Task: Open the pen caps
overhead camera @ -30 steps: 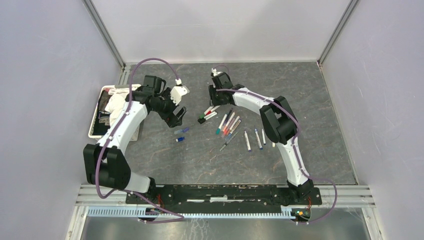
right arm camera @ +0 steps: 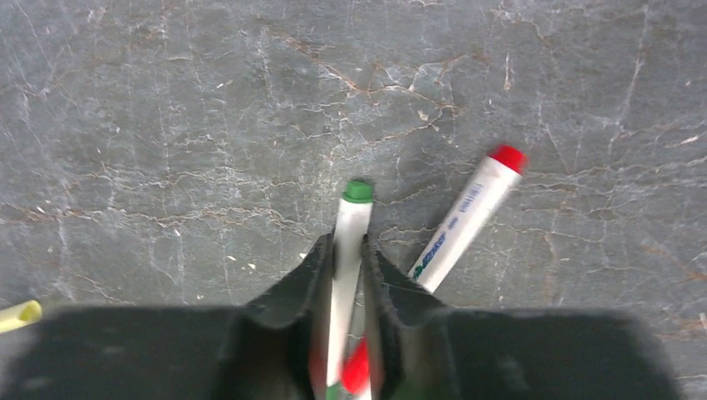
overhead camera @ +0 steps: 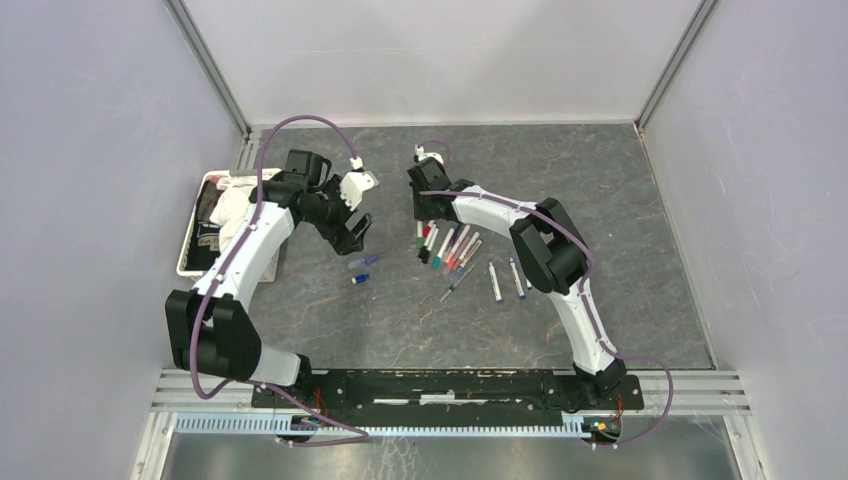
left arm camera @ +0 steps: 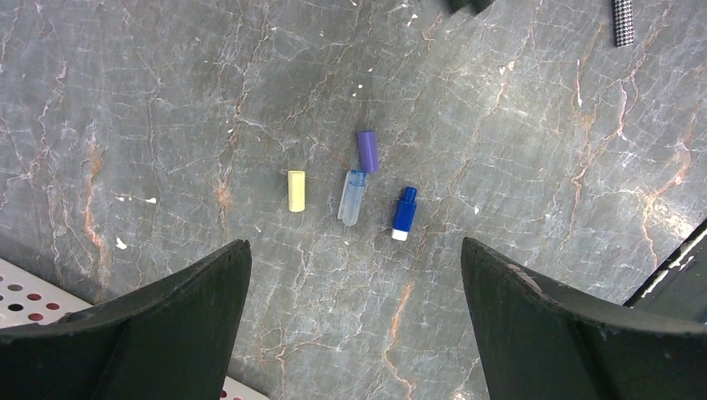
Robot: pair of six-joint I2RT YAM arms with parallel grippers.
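Observation:
My right gripper has its fingers close on both sides of a white marker with a green end (right arm camera: 358, 192); whether they grip it cannot be told. Beside it, a white marker with a red end (right arm camera: 468, 218) lies slanted, its lower part behind the right finger. From above, more white pens (overhead camera: 458, 250) lie in a loose row in mid-table. My left gripper is open above the table, empty. Ahead of its fingers lie a dark blue cap (left arm camera: 404, 214), a clear blue cap (left arm camera: 351, 198), a purple piece (left arm camera: 368, 151) and a yellow cap (left arm camera: 296, 191).
A white basket (overhead camera: 187, 250) with cloth and dark items stands at the left, under the left arm. Two separate pens (overhead camera: 495, 283) (overhead camera: 516, 278) lie near the right forearm. The front and right of the grey table are largely clear.
My right gripper has shifted slightly left and toward the front. The pens beneath it have swung from slanted to nearly upright in the top view. The left arm has stayed still.

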